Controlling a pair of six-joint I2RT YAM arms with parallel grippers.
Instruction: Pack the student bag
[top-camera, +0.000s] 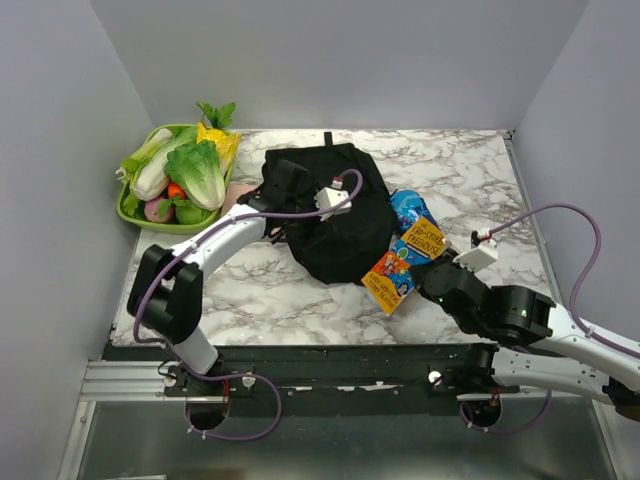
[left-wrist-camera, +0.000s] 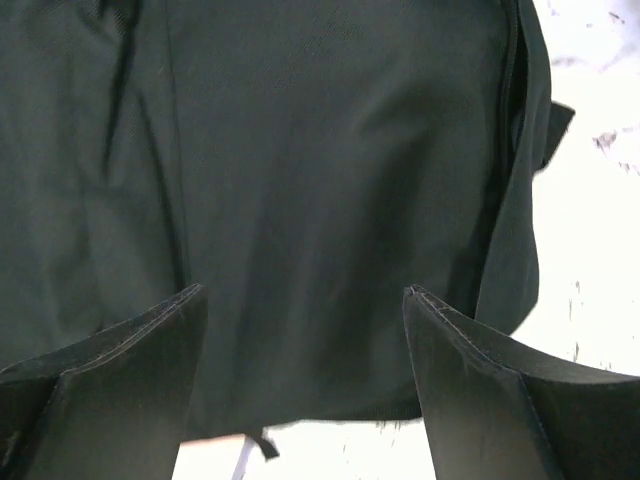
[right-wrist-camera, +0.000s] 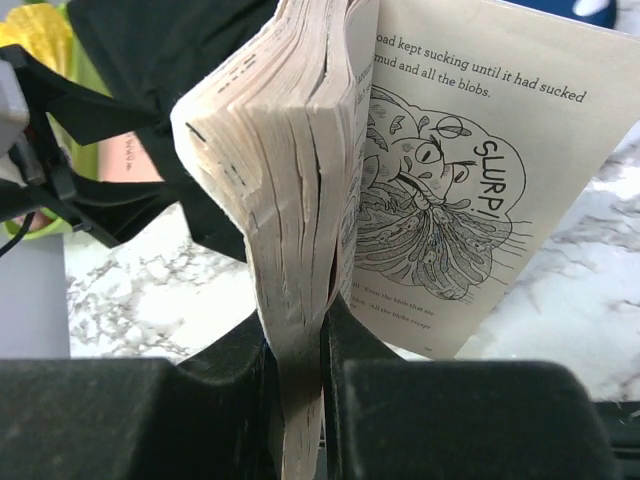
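A black cloth bag (top-camera: 345, 225) lies flat in the middle of the marble table. Over its left side my left gripper (top-camera: 300, 235) is open; in the left wrist view the gap of the left gripper shows bag fabric and, past the bag's edge, some marble below. My right gripper (top-camera: 428, 268) is shut on a treehouse book (top-camera: 400, 262), held raised at the bag's right side. In the right wrist view the book's page edges (right-wrist-camera: 285, 200) stand between the fingers, with one illustrated page (right-wrist-camera: 440, 190) hanging open. A blue pencil case (top-camera: 408, 205) is partly hidden behind the book.
At the back left stands a green basket (top-camera: 175, 227) of vegetables. A pink booklet (top-camera: 236, 195) between basket and bag is mostly covered by the left arm. Bare marble (top-camera: 470, 180) lies at right and front.
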